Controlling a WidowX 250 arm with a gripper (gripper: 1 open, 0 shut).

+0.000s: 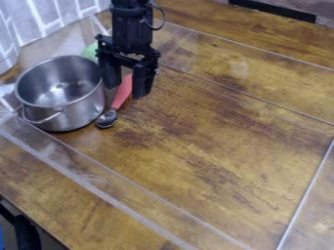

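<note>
The black gripper (127, 73) hangs from the top, just right of a large steel pot (59, 93) on the left, over a red utensil. Its two dark fingers point down, apart; whether anything is between them is hard to tell. A red utensil (123, 93) lies beside the pot, partly behind the gripper, near a small round metal piece (107, 119). A green object (96, 51) shows behind the gripper, mostly hidden.
The wooden tabletop (222, 137) is clear across the middle and right. Pale strips run along the lower left and right edge. A dark object sits at the bottom left corner.
</note>
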